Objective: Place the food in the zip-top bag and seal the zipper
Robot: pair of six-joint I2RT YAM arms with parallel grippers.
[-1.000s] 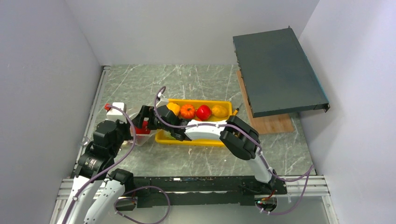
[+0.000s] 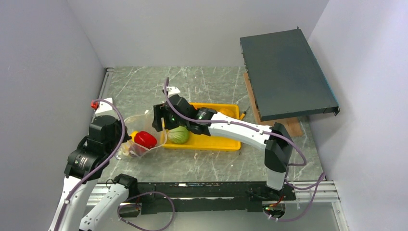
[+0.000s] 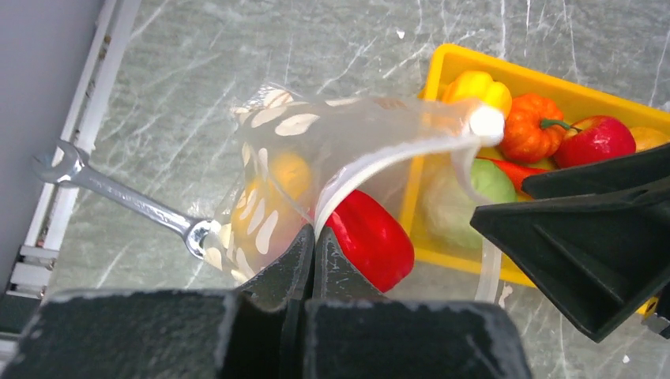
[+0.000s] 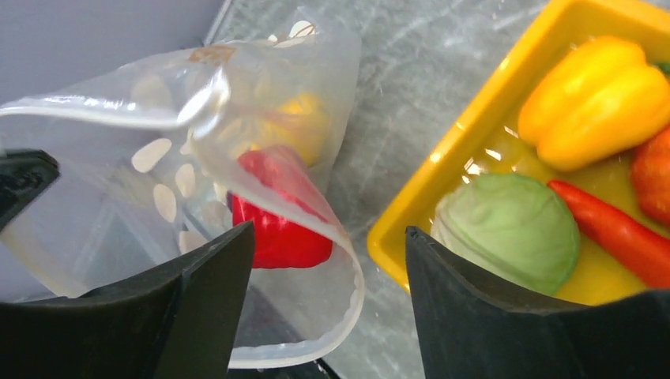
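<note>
The clear zip bag [image 3: 292,122], printed with pale spots, stands with its mouth gaping toward the right. Inside it lie a red pepper [image 3: 371,241], close to the mouth, and yellow food [image 3: 288,175] deeper in. A white zipper slider [image 3: 483,125] sits on the bag's rim. My left gripper is shut on one edge of the bag's mouth. Outside the mouth, between bag and crate, my right gripper stands open, its fingers [image 4: 201,292] spread with no food gripped.
The yellow crate [image 2: 202,148] right of the bag holds a cabbage [image 4: 510,229], a yellow pepper [image 4: 592,103], a chili [image 4: 612,229] and several other foods. A wrench [image 3: 130,195] lies left of the bag. A dark panel [image 2: 288,72] overhangs the right side.
The right gripper has backed out of the bag's mouth toward the crate and parted from the red pepper, which stays inside. The left gripper has shifted left, still on the bag edge.
</note>
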